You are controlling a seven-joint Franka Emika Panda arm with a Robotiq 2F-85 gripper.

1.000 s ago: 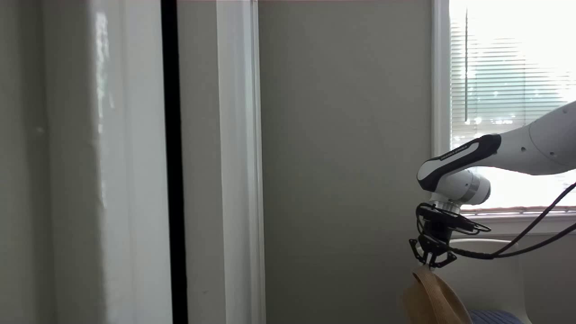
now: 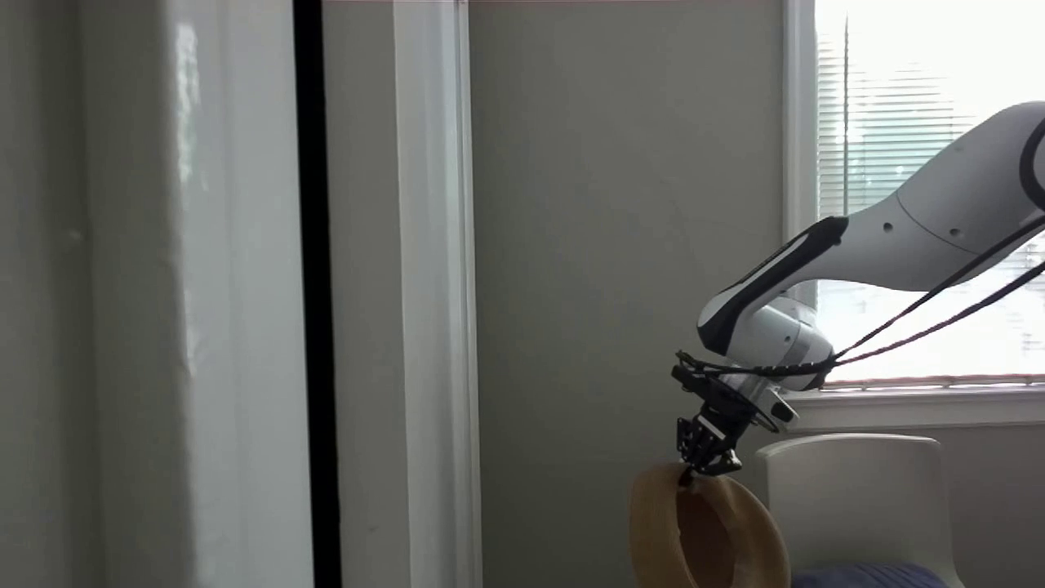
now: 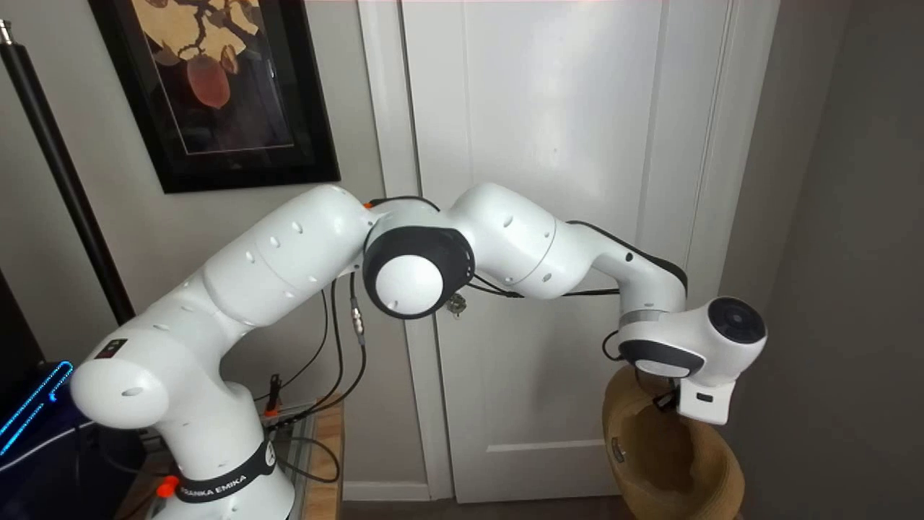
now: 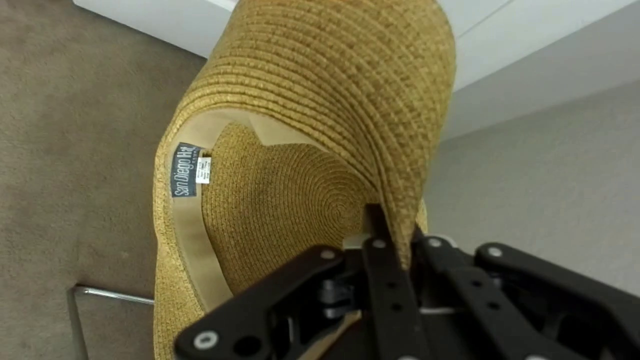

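A tan woven straw hat (image 2: 647,529) hangs in the air from my gripper (image 2: 690,475), its hollow side showing. My gripper is shut on the hat's brim, as the wrist view shows, with one finger on each side of the straw. Inside the hat (image 4: 270,198) are a pale band and a dark label. In exterior view 2 the hat (image 3: 628,472) hangs below the wrist in front of the door; the fingers are mostly hidden there.
A white door (image 3: 537,373) with a glass knob stands behind the arm. A pale chair (image 2: 852,500) with a blue cushion is to the right of the hat in exterior view 1, below the window (image 2: 921,323). Carpeted floor (image 4: 72,150) lies underneath.
My arm has carried the hat to the left in exterior view 1. The wrist has tilted and turned, so the hat's opening now shows more. My gripper stays shut on the brim.
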